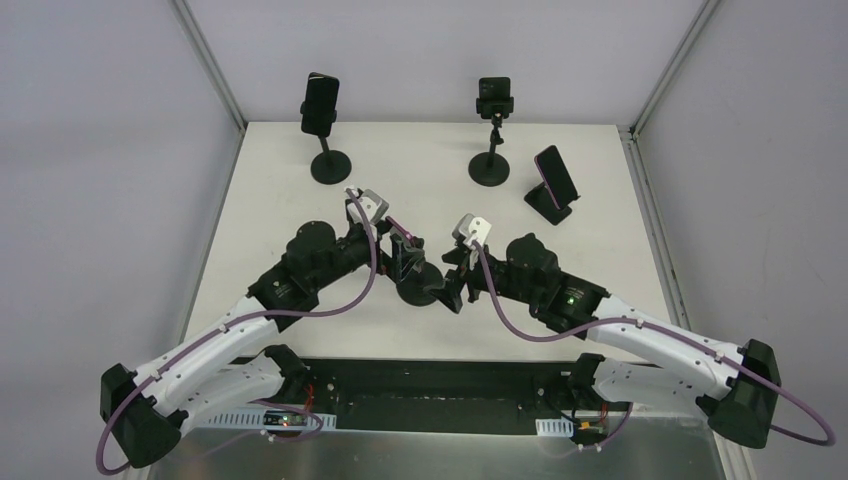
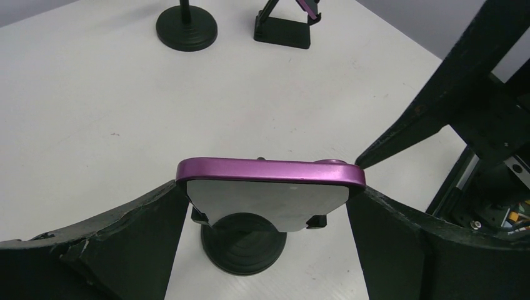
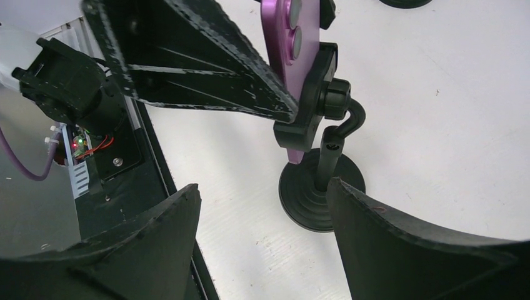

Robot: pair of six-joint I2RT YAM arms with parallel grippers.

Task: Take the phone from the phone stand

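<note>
A purple phone (image 2: 269, 169) is seated in the clamp (image 3: 294, 128) of a black stand with a round base (image 3: 297, 203). In the top view my left gripper (image 1: 398, 250) is over this stand. In the left wrist view its open fingers straddle the phone's end at both sides. My right gripper stands part open to the right of the stand, nothing between its fingers, facing the pole below the clamp.
Along the back stand two phone stands (image 1: 330, 168) holding dark phones, and a folding stand (image 1: 548, 206) with a phone at the right. The table's front edge (image 1: 420, 358) is close.
</note>
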